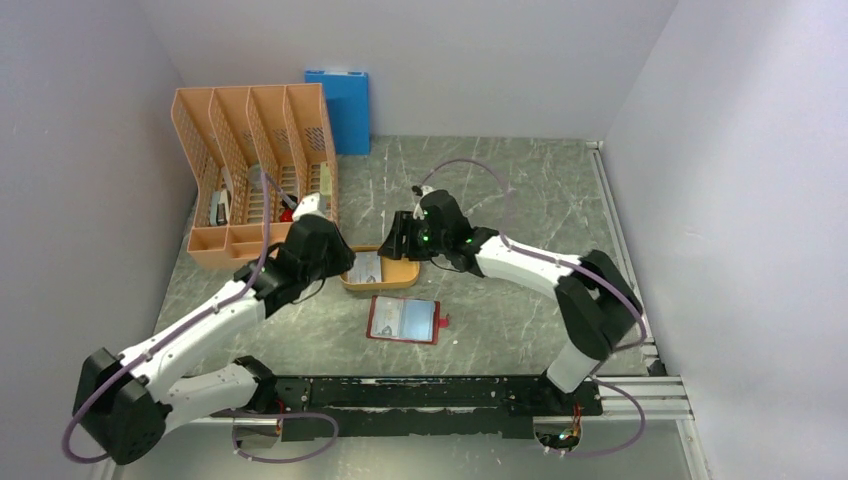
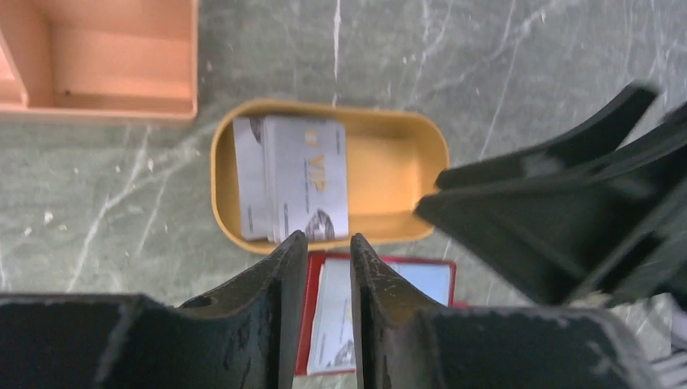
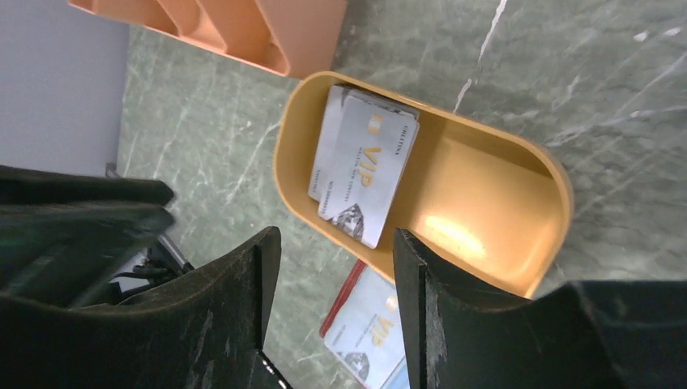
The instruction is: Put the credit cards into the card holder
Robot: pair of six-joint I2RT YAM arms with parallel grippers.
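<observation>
A stack of white VIP cards [image 2: 308, 174] [image 3: 366, 166] lies in the left part of a yellow tray [image 1: 395, 282] [image 3: 486, 211]. Below the tray lies the red-edged card holder [image 1: 403, 319] [image 2: 304, 344], with a VIP card visible in it. My left gripper [image 1: 340, 262] hangs over the tray's left side, fingers part open, nothing seen between them. My right gripper [image 1: 400, 240] is over the tray's right side, fingers apart and empty.
An orange divided organizer [image 1: 245, 235] with small items stands at the back left, a blue box [image 1: 343, 110] behind it. Bare marble surface lies to the right and back.
</observation>
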